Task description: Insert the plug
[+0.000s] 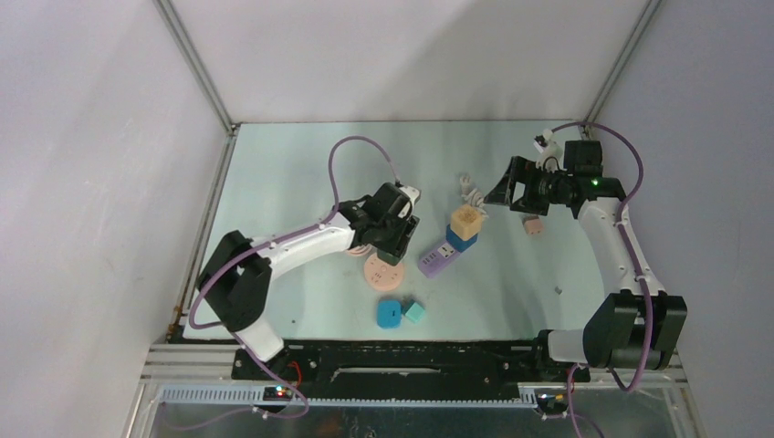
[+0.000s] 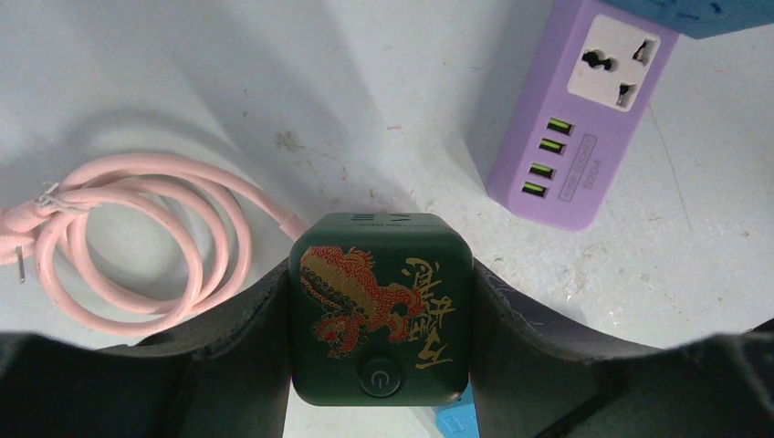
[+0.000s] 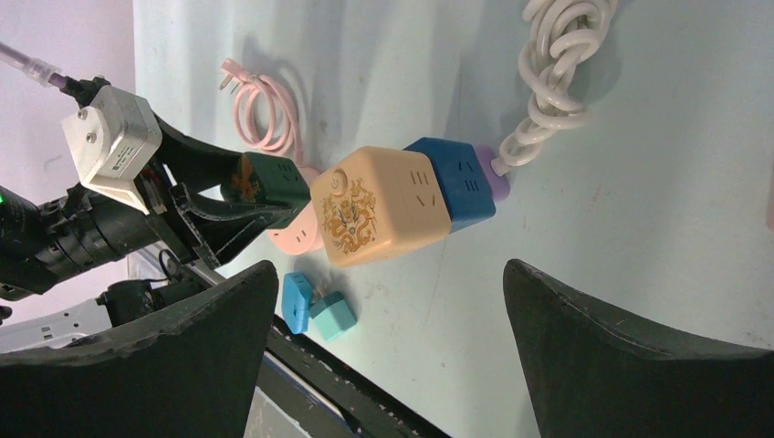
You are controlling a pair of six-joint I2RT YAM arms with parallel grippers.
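My left gripper (image 1: 396, 239) is shut on a dark green cube (image 2: 380, 301) with a red-gold dragon print, held over a round pink power strip (image 1: 383, 278) and beside a coiled pink cord (image 2: 146, 187) with its plug. A purple power strip (image 2: 566, 155) lies to the right, with a tan cube (image 3: 379, 205) on a blue block (image 3: 465, 187) at its far end and a coiled white cord (image 3: 557, 82) leading from it. My right gripper (image 1: 500, 192) stands open above the right back, empty between its fingers.
A blue block (image 1: 389, 313) and a teal cube (image 1: 413, 311) lie at the front centre; a small pink block (image 1: 533, 227) sits at the right. The table's left side and front right are mostly clear.
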